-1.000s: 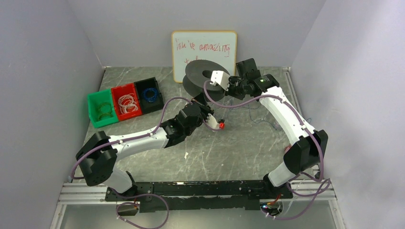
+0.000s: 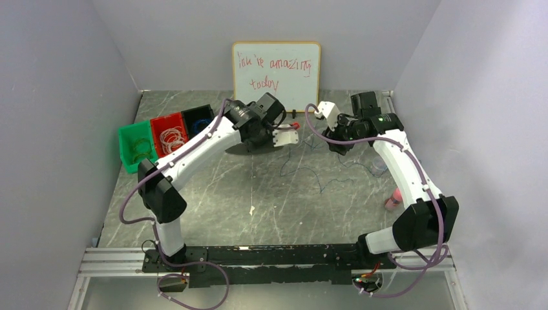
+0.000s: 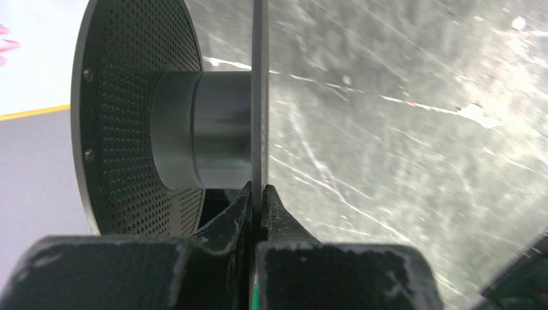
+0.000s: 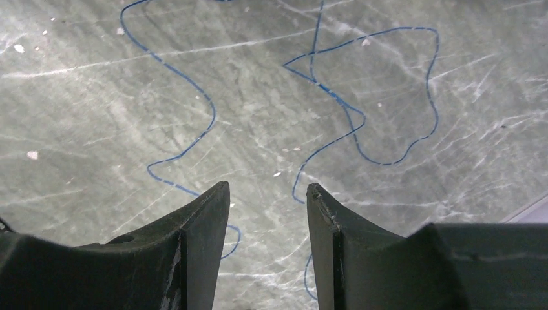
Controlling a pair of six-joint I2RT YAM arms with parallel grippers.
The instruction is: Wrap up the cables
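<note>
My left gripper is shut on the near flange of a dark spool, whose bare grey hub and perforated far flange show in the left wrist view. From the top, the left arm and hand mostly cover the spool. A thin blue cable lies loose in bends and crossings on the marbled table, also visible as a blue line from above. Over it is my right gripper, its fingers apart with nothing between them. Part of the cable runs behind the right fingers.
Green, red and black bins stand at the back left; coiled cables lie in them. A whiteboard leans at the back. A pink-capped bottle stands near the right arm. The front middle of the table is clear.
The left arm has swung the spool left and turned it, so its broad face no longer shows from above. My right gripper has moved right and forward, away from the spool.
</note>
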